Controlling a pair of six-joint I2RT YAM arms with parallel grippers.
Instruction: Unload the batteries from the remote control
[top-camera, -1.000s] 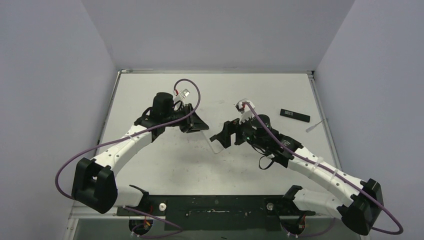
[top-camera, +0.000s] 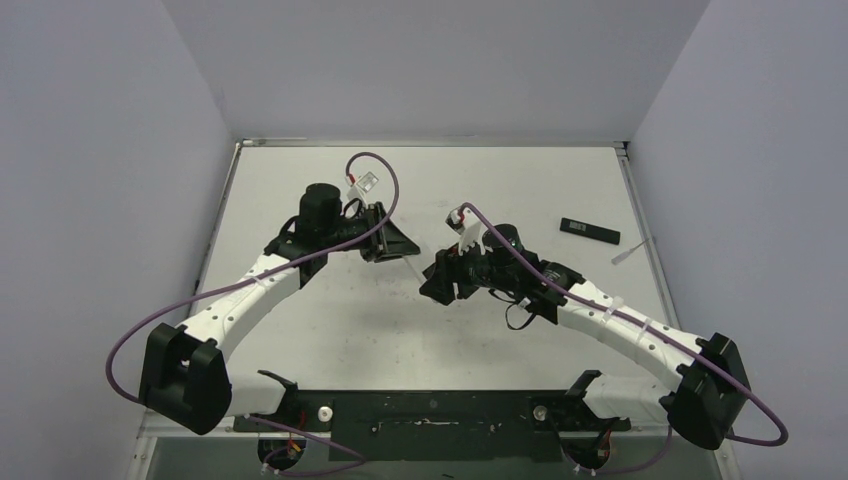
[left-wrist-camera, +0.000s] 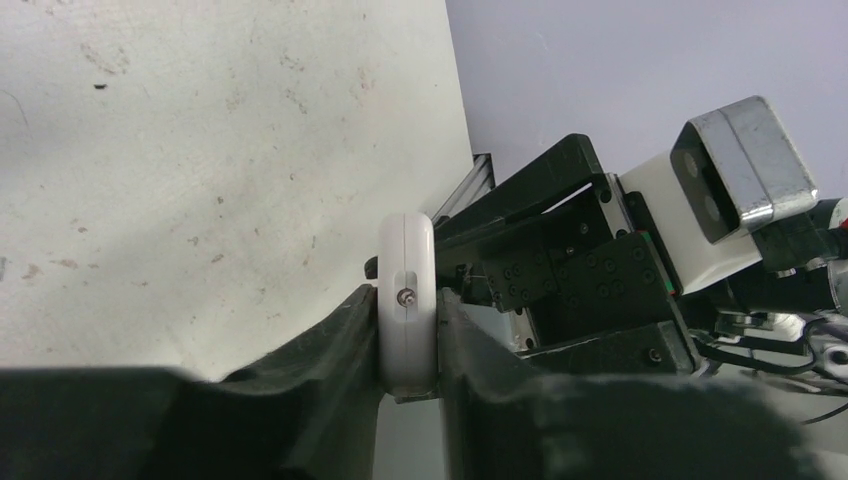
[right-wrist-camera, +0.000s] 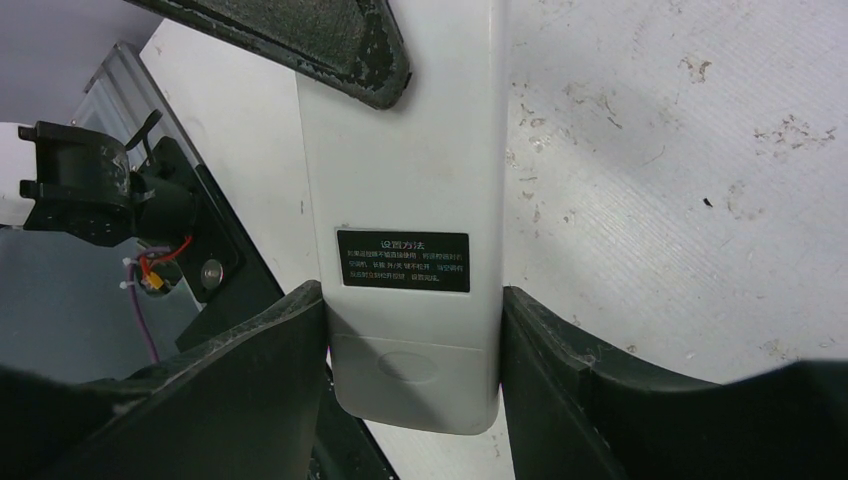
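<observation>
A white remote control (top-camera: 411, 269) hangs tilted above the table, spanning both grippers. Its back faces the right wrist camera, showing a black label (right-wrist-camera: 403, 261) and the closed battery cover (right-wrist-camera: 408, 378) at the lower end. My right gripper is shut on that end, a finger pressed to each side edge. At the other end is my left gripper (top-camera: 409, 252); one left finger (right-wrist-camera: 370, 60) overlaps the remote's back. In the left wrist view its fingers stand close along both sides of the remote, and whether they grip it is unclear. Any batteries are hidden.
To the right on the table lie a flat black device (top-camera: 590, 231) with a small display and a thin pale tool (top-camera: 630, 252). A dark ledge (top-camera: 440, 427) borders the front. Much of the tabletop (top-camera: 350, 345) is bare.
Over the last second my right gripper has moved left onto the remote's lower end, and its fingers now enclose that end. The left arm and the remote have hardly shifted.
</observation>
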